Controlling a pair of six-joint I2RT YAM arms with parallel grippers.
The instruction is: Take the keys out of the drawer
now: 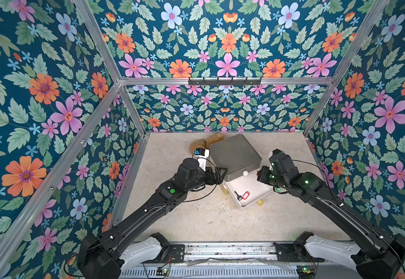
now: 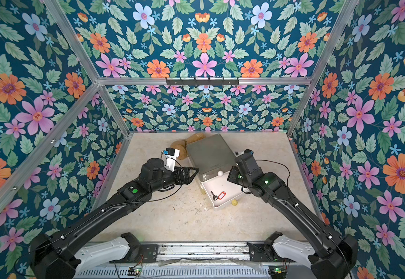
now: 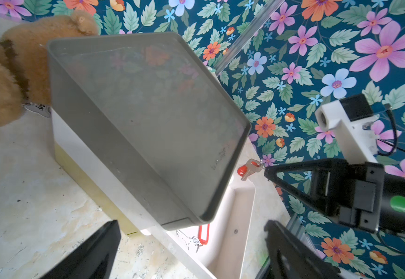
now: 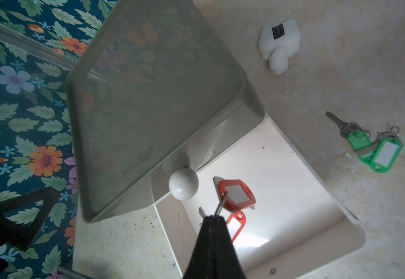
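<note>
In the right wrist view my right gripper is shut on the ring of a key with a red tag (image 4: 238, 195). The key hangs above the open white drawer; the left wrist view shows this red-tagged key (image 3: 250, 168) dangling at the right fingertips. A second red-tagged key (image 1: 245, 195) lies on the drawer floor, partly hidden behind the fingers in the right wrist view. The drawer juts from under a grey-topped cabinet (image 1: 235, 153) with a white knob (image 4: 183, 183). My left gripper (image 2: 195, 174) stands open by the cabinet's left front corner, nothing between its fingers.
Green-tagged keys (image 4: 374, 148) lie on the table right of the drawer. A small white plush toy (image 4: 280, 44) rests beyond them. A brown teddy bear (image 3: 35, 69) lies behind the cabinet's left side. The front of the table is mostly clear.
</note>
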